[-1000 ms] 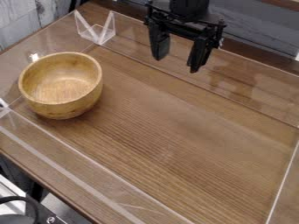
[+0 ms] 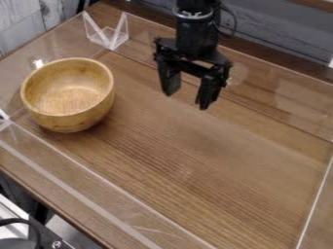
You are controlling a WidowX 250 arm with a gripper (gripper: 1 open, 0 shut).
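My black gripper (image 2: 189, 80) hangs over the upper middle of the wooden table (image 2: 196, 185), with its dark finger parts pointing down toward the surface. It stands open, and I see nothing held in it. The arm rises behind it to the top edge of the view. A tan oval bowl (image 2: 68, 95) sits on the left side, apart from the gripper.
A small clear wire-like rack or holder (image 2: 107, 31) stands at the upper left. A white object at the left edge is cut off. The middle, right and front of the table are bare. Table edges run along the back and lower left.
Over the last second my gripper has come lower in the view, away from the back edge, and shifted slightly left. The bowl and rack look unmoved.
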